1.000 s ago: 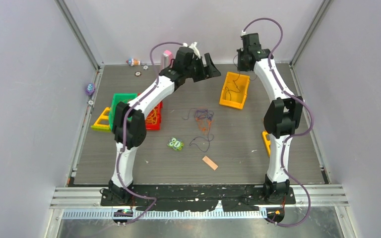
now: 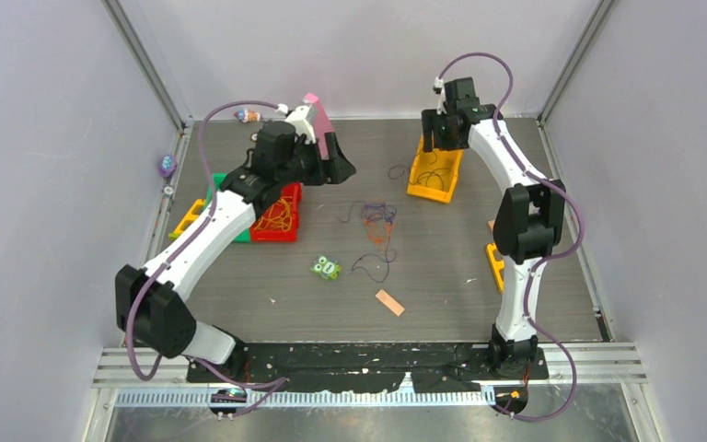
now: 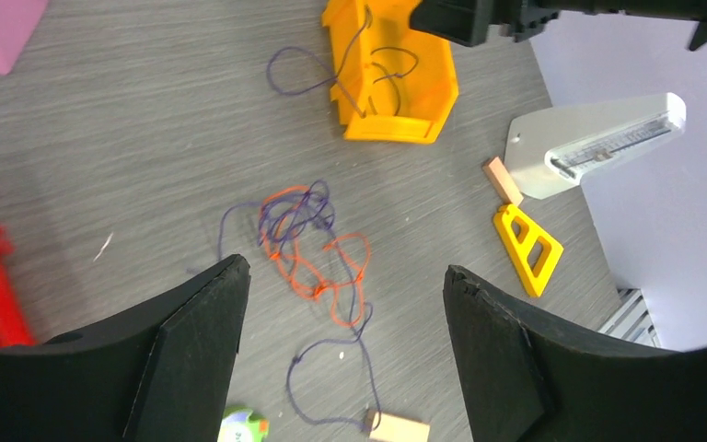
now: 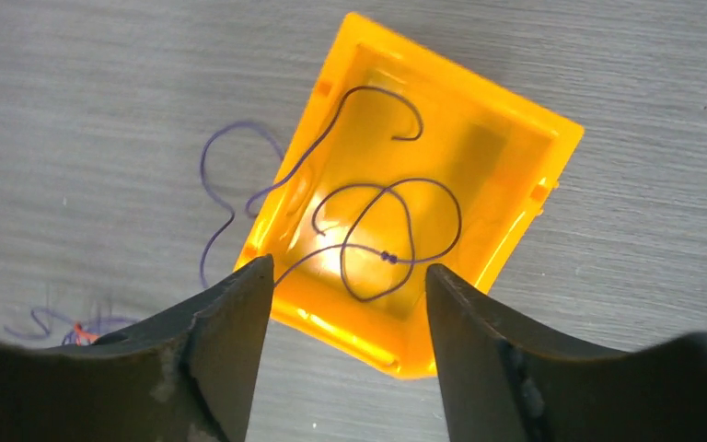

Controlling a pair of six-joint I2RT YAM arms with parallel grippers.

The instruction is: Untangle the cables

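A purple cable (image 4: 442, 189) lies loosely coiled in the yellow bin (image 4: 515, 106). Part of it crosses the bin's left wall and forms a loop (image 3: 281, 85) on the table. Mid-table, a second purple cable (image 2: 378, 214) and an orange cable (image 3: 354, 237) are tangled together, with a purple tail trailing toward the front. My right gripper (image 2: 437, 147) hovers over the bin, open, with nothing between its fingers. Left of the bin, above the table, my left gripper (image 2: 342, 158) is open and empty, its fingers (image 3: 207, 318) wide apart.
A red bin (image 2: 276, 234) with yellow-orange cables stands at left beside a green bin (image 2: 242, 237). A green toy (image 2: 326, 267) and a wooden block (image 2: 389, 302) lie in front of the tangle. A pink block (image 2: 317, 109) stands at the back.
My right gripper was shut on the purple cable, raised above the yellow bin; now it is open and the cable lies lower, partly outside. My left gripper moved left, away from the bin.
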